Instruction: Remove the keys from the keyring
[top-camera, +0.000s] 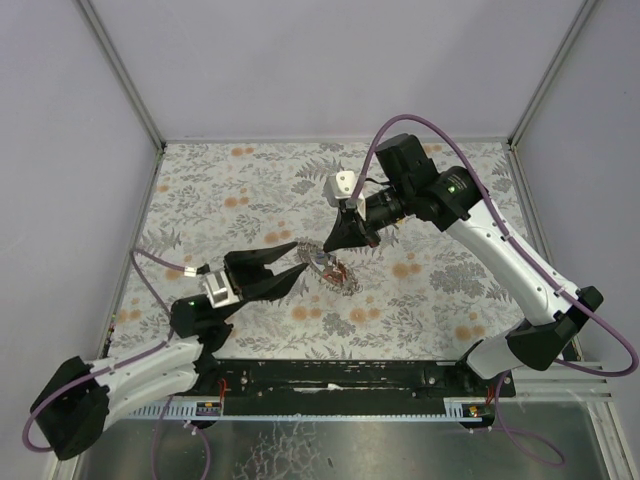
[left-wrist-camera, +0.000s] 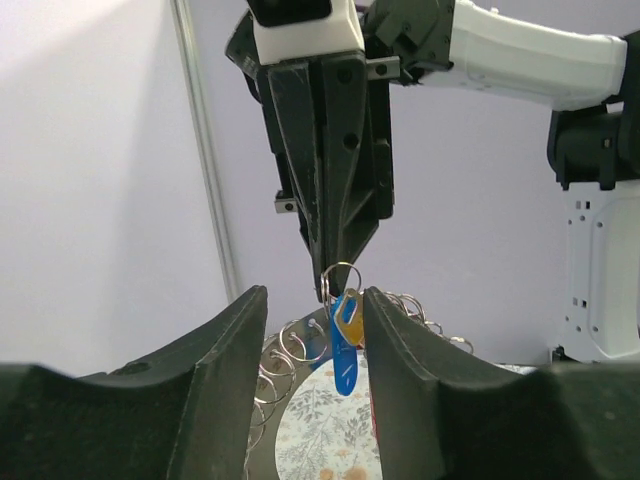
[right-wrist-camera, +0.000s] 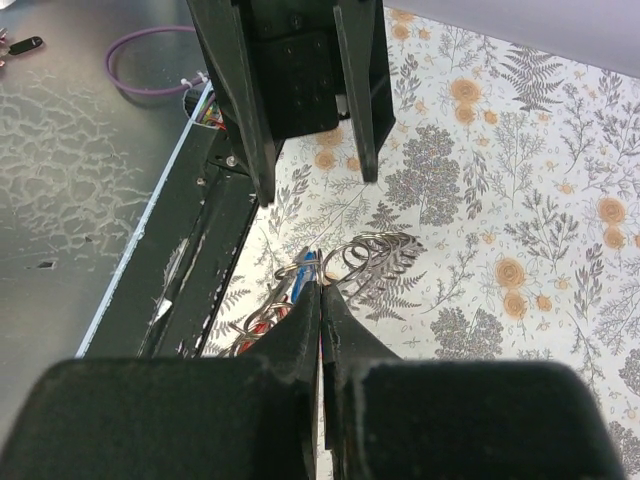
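From the tips of my right gripper hangs a thin wire keyring (left-wrist-camera: 355, 266); the fingers are closed together on it. Strung on the ring are a blue piece (left-wrist-camera: 344, 350) and a yellow one (left-wrist-camera: 349, 320). More wire loops (right-wrist-camera: 384, 248) spread out around them, and a reddish part (top-camera: 338, 272) shows lower in the bunch. To the left, my left gripper (top-camera: 301, 256) is open, its two fingertips apart, with nothing gripped. In the left wrist view the bunch appears in the gap beyond those fingers (left-wrist-camera: 240, 320). Exactly how the pieces join the ring is too small to tell.
Underneath lies a white cloth (top-camera: 250, 330) printed with orange flowers and grey leaves, otherwise clear. A black bar (top-camera: 340, 385) crosses the front edge. Purple cables (top-camera: 530, 260) run along both arms.
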